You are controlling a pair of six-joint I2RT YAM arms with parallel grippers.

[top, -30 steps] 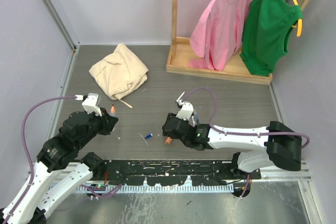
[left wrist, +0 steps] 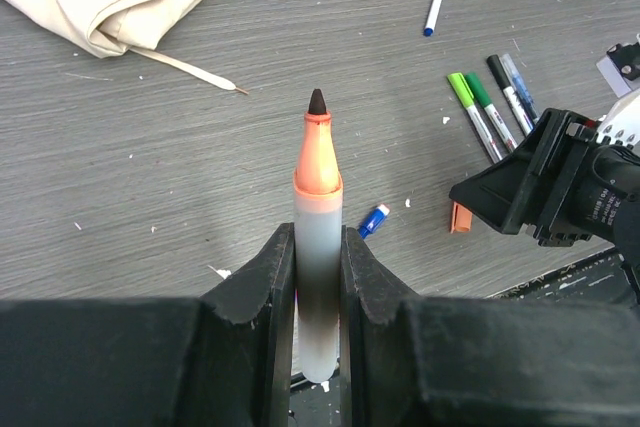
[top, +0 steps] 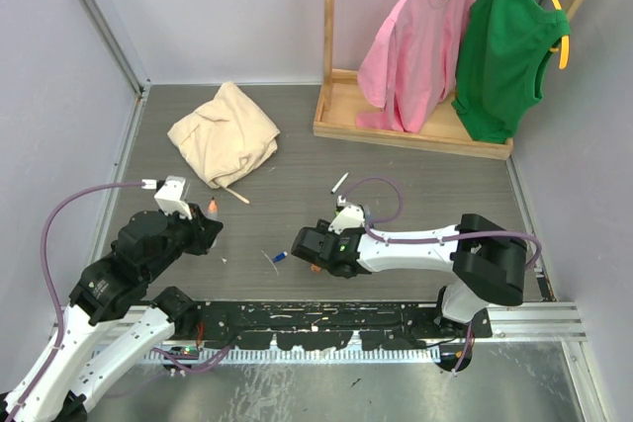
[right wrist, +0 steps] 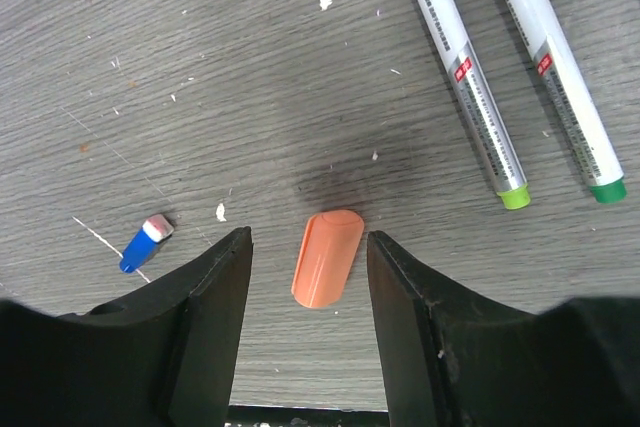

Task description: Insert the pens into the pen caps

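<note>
An orange-ended marker pen (left wrist: pixel 318 287) with a pale barrel stands upright, its dark tip uppermost, clamped in my left gripper, which is shut on it. On the table lies the orange cap (right wrist: pixel 328 258). My right gripper hangs open over that cap, one finger to each side and neither touching it. Off to the left in the right wrist view is a small blue cap (right wrist: pixel 147 243). A white pen with a blue end (left wrist: pixel 435 7) lies farther back. Two capped markers, light green (left wrist: pixel 475 115) and dark green (left wrist: pixel 495 112), lie side by side.
A black-capped pen (left wrist: pixel 510 92) and a clear blue one (left wrist: pixel 519 85) lie beside the green markers. Beige cloth (top: pixel 225 135) covers the back left. The wooden clothes rack (top: pixel 415 140) stands at the back right. Table between the cloth and the right arm is mostly bare.
My right arm has moved left and toward the front edge, so its gripper now hangs over the orange cap. The left arm holds still with the pen.
</note>
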